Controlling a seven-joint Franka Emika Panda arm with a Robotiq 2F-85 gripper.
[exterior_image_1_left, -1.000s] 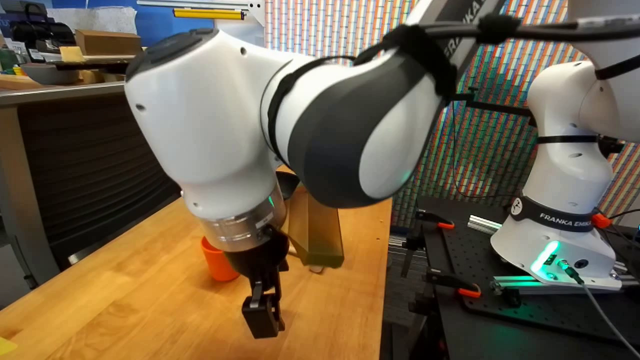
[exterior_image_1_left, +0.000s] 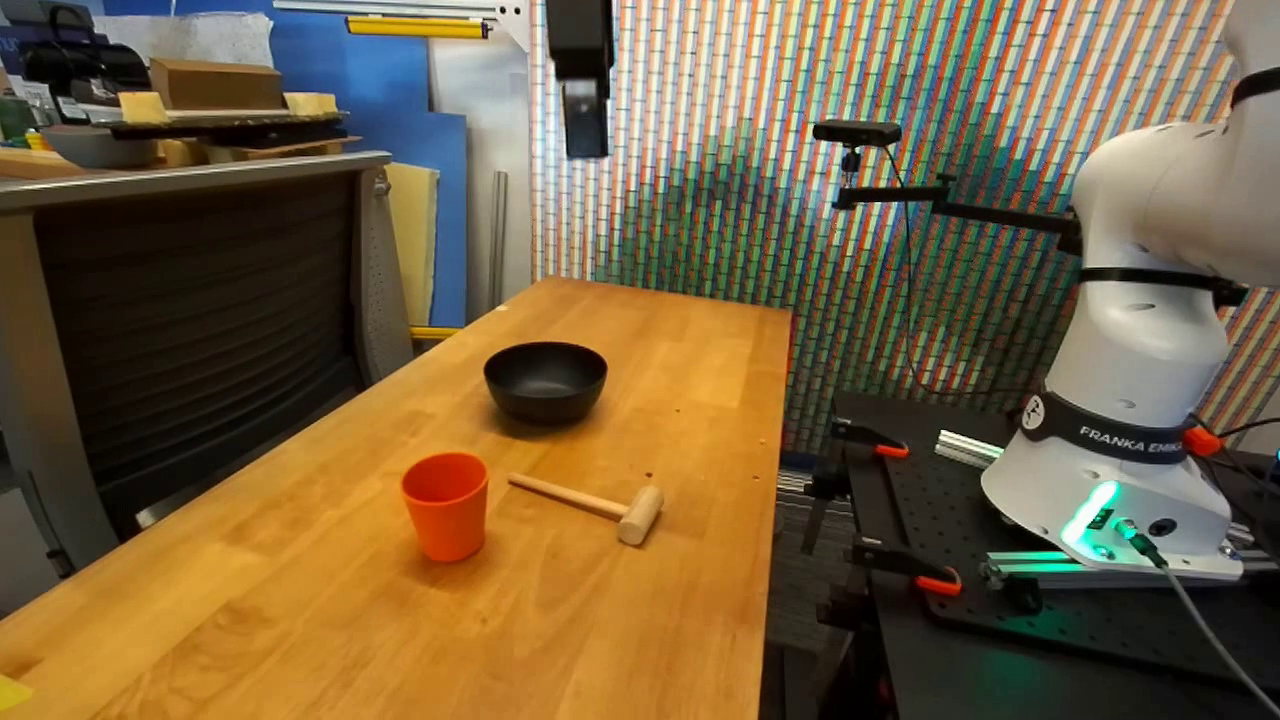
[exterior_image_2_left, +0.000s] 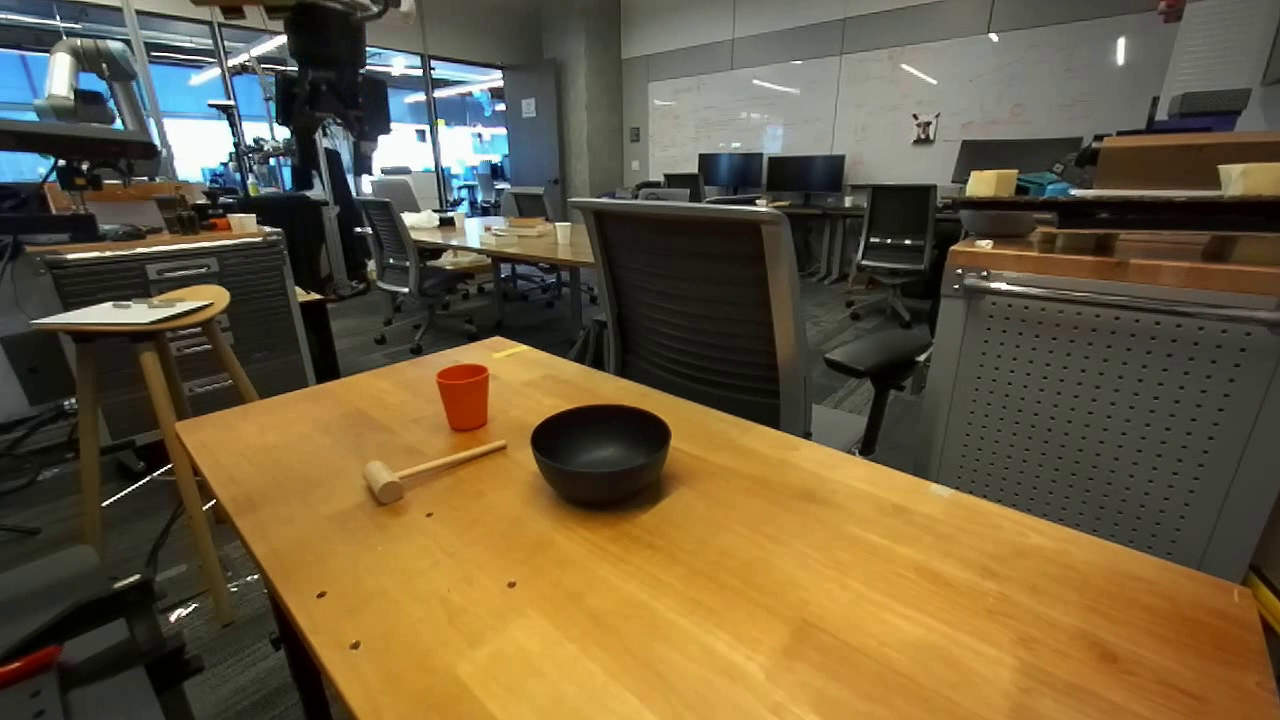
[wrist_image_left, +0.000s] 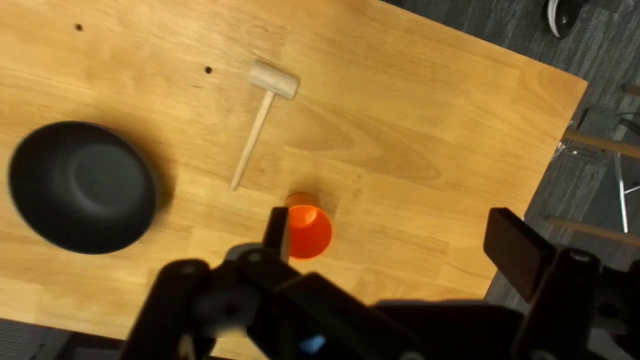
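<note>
Wide apart stand the two fingers of my gripper, open, and no object is held between them. In the first exterior view only the lower part of the gripper shows, at the top and high above the table. An orange cup (exterior_image_1_left: 445, 506) stands upright on the wooden table; in the wrist view the left finger (wrist_image_left: 276, 231) overlaps its edge. Beside the cup lies a wooden mallet (exterior_image_1_left: 584, 498) on its side. A round black bowl (exterior_image_2_left: 601, 454) sits farther along the table, and it looks empty from above (wrist_image_left: 84, 186).
Bare tabletop (exterior_image_2_left: 840, 576) spreads around the three objects. A dark chair (exterior_image_2_left: 708, 312) stands close to one long edge of the table. The robot's base (exterior_image_1_left: 1104, 456) is mounted on a separate black stand across a gap.
My arm has risen from low over the table's near part to high above it, nearly out of the first exterior view. Cup, mallet and bowl are now uncovered there.
</note>
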